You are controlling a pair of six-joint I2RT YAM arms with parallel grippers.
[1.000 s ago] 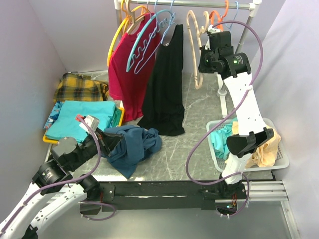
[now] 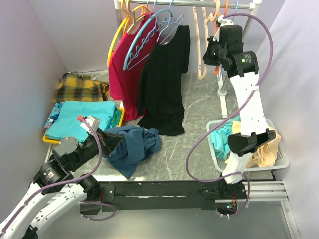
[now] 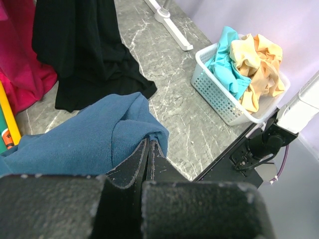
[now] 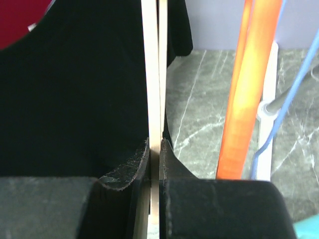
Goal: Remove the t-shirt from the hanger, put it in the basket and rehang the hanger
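Observation:
A black t-shirt (image 2: 162, 84) hangs on a light blue hanger from the rail, beside a red t-shirt (image 2: 128, 59); its lower end rests on the grey surface. My right gripper is shut on beige hangers (image 4: 152, 69), right of the black shirt, with an orange hanger (image 4: 249, 99) alongside. My left gripper is shut, low over a crumpled dark blue cloth (image 3: 89, 139), with nothing visible between its fingers.
Folded turquoise clothes (image 2: 75, 119) sit in a yellow tray at left, plaid cloth (image 2: 79, 87) behind. A white basket (image 3: 219, 99) of clothes is at right. Rack feet (image 3: 177, 37) stand on the surface. Bare surface lies front centre.
My right gripper has moved right with the beige hangers, toward the orange ones. The black shirt has spread wider as it hangs. The left arm is still.

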